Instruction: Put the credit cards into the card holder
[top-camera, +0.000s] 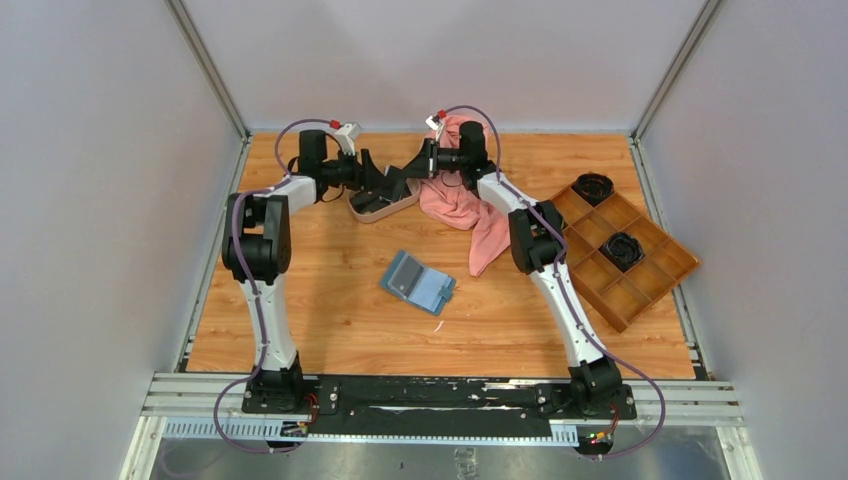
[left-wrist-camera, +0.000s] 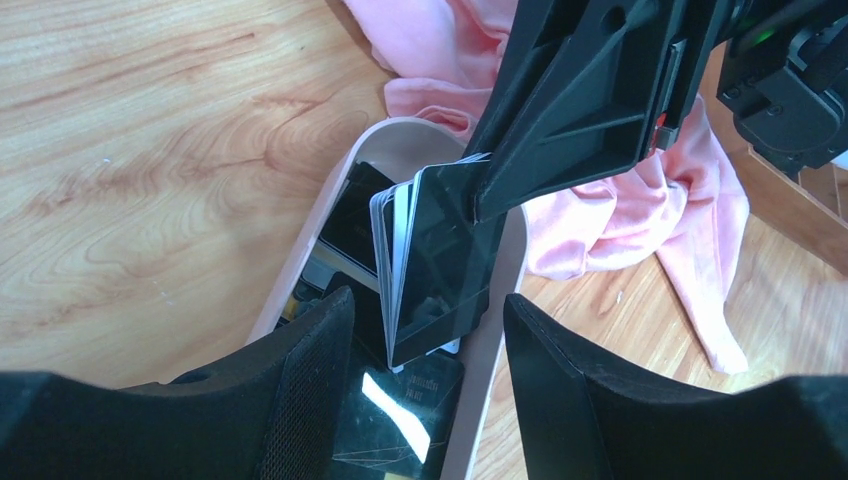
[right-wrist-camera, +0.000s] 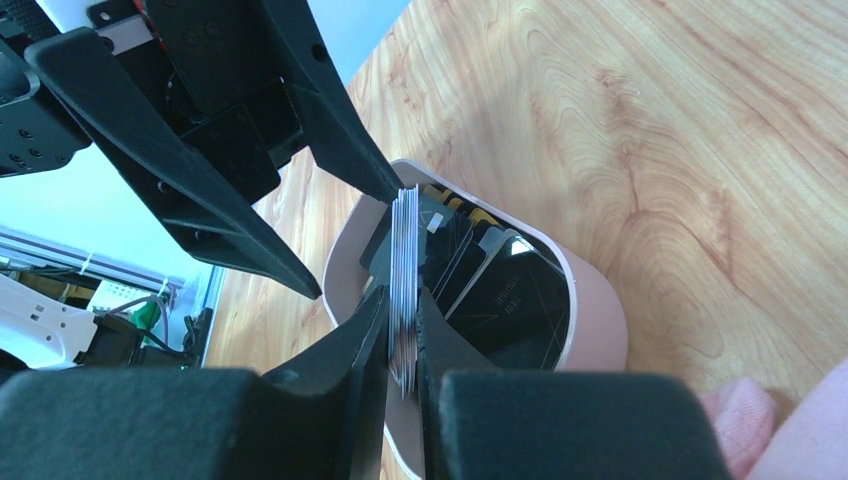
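Note:
A stack of dark cards (left-wrist-camera: 440, 255) with pale edges is pinched by my right gripper, whose fingers close on it from both sides. The stack hangs tilted over a pink oval bin (left-wrist-camera: 500, 300) that has more dark cards (right-wrist-camera: 515, 310) lying inside. My left gripper stands open close by, its fingertips apart on either side of the stack's lower end as seen in the left wrist view; no contact shows. An open blue card holder (top-camera: 418, 283) lies on the table in front of the bin.
Pink cloth (top-camera: 460, 205) lies crumpled right of the bin, under the right arm. A wooden compartment tray (top-camera: 627, 253) with black coiled cables sits at the right. The front of the table is mostly clear, with a small white scrap (top-camera: 438, 326).

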